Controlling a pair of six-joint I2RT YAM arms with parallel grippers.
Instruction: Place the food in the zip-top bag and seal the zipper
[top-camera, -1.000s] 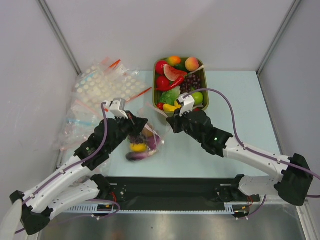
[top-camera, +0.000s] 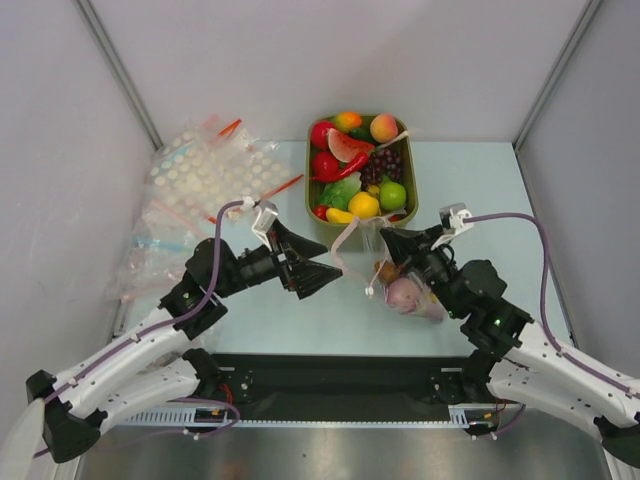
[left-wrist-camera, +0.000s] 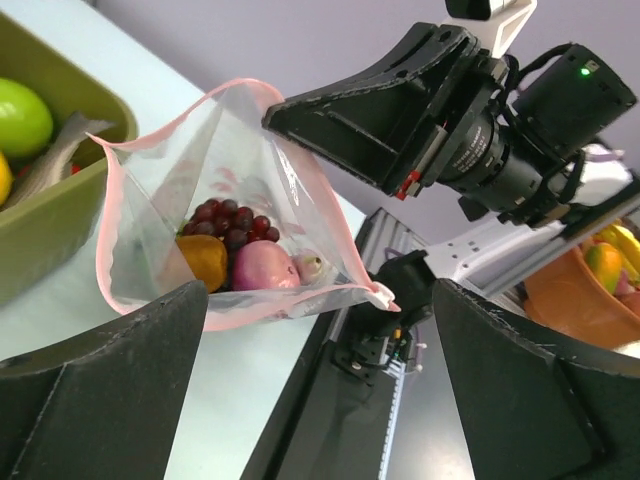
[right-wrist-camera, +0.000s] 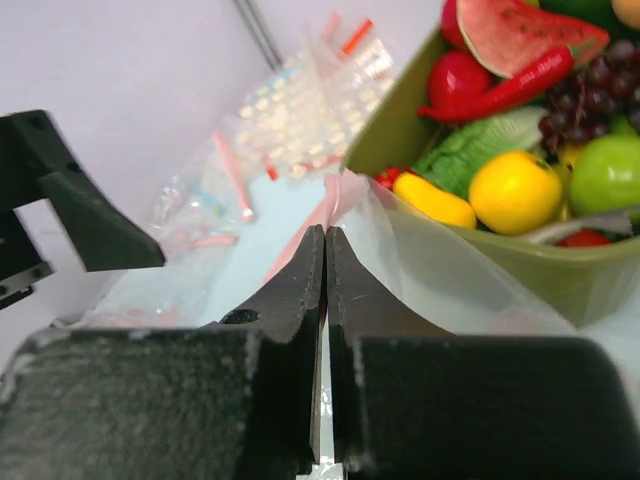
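Note:
A clear zip top bag (left-wrist-camera: 150, 240) with a pink rim hangs with its mouth wide apart. Inside it lie dark grapes (left-wrist-camera: 232, 222), a purple onion-like item (left-wrist-camera: 264, 267) and a yellow-orange food (left-wrist-camera: 205, 260). My right gripper is shut on the bag's rim, pink film showing at its fingertips. In the top view the filled bag (top-camera: 405, 296) hangs below the right gripper. My left gripper (top-camera: 322, 263) stands open to the left of the bag's mouth, nothing between its fingers.
A green bin (top-camera: 312, 190) full of fruit and vegetables stands behind the bag, close to the right gripper. Several empty bags (top-camera: 190, 190) lie at the left. The right side of the white table (top-camera: 490, 220) is clear.
The filled bag has moved right with my right gripper. My left gripper has let go of the bag, opened and moved slightly right.

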